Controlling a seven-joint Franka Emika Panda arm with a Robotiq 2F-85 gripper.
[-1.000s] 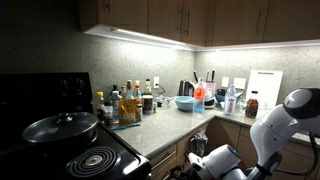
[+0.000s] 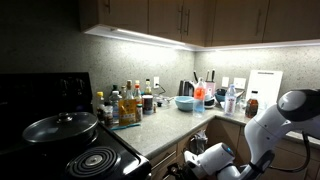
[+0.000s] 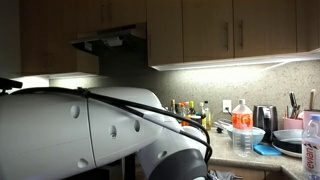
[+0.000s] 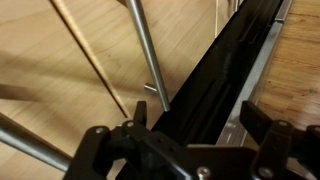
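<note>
Low by the cabinet fronts under the counter, my gripper stands open in the wrist view, with nothing held between its fingers. A metal bar handle [image 4: 150, 52] on a light wood cabinet front [image 4: 95, 50] ends close to the left fingertip; whether they touch I cannot tell. Beyond the spread fingers runs a black strip [image 4: 215, 85]. In exterior view 1 the white arm [image 2: 255, 145] reaches in from the right, its gripper end dark and partly lost at the bottom edge. The arm's bulk covers the lower left of exterior view 2.
A stove with a lidded pan [image 2: 60, 127] stands left of the counter [image 2: 175, 125]. Several bottles, a blue bowl [image 2: 184, 103] and an orange-labelled bottle [image 3: 242, 130] occupy the countertop. Wood flooring [image 4: 295, 70] shows at the right of the wrist view.
The arm has shifted slightly within the same low area by the cabinets. The countertop objects have not moved.
</note>
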